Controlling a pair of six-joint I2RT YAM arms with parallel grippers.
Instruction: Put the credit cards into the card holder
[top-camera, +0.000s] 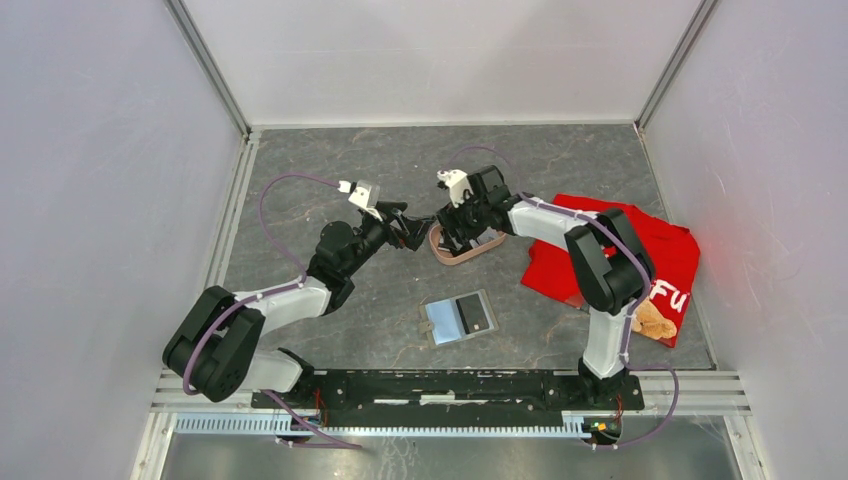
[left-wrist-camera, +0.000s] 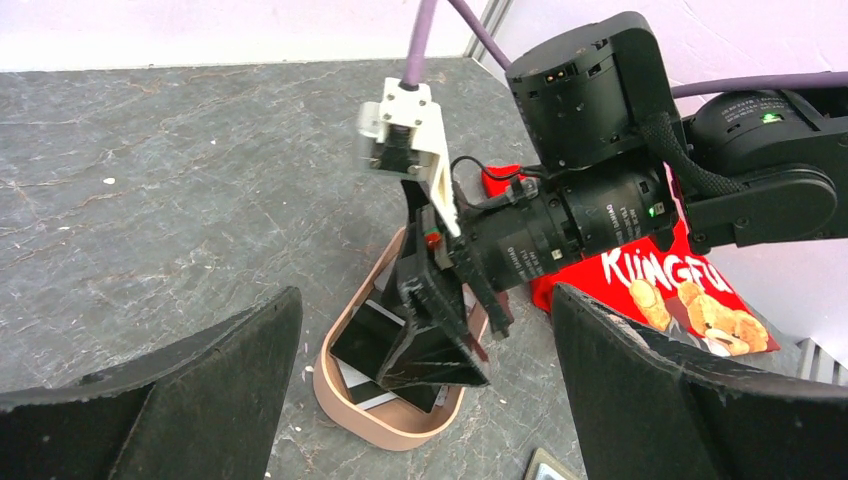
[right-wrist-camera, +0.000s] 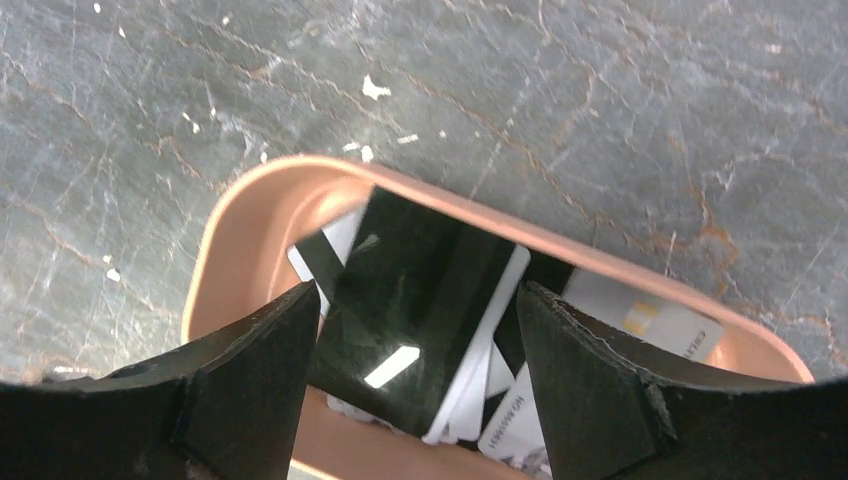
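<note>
Several black and white cards lie overlapping in the salmon-coloured tray (right-wrist-camera: 590, 250). A black card (right-wrist-camera: 415, 310) with a white edge is on top, under my right gripper, whose open fingers stand on either side of it with nothing gripped. From the left wrist view the right gripper hangs over the tray (left-wrist-camera: 372, 432). My left gripper (top-camera: 425, 232) is open and empty, just left of the tray. The card holder (top-camera: 459, 317), light blue and black with a clear frame, lies flat on the table nearer the robot base.
On the right, a red bag (top-camera: 610, 262) with lettering and a bear picture lies partly beneath the right arm. Bare grey table (top-camera: 340, 160) surrounds the tray and holder. White walls close off the back and sides.
</note>
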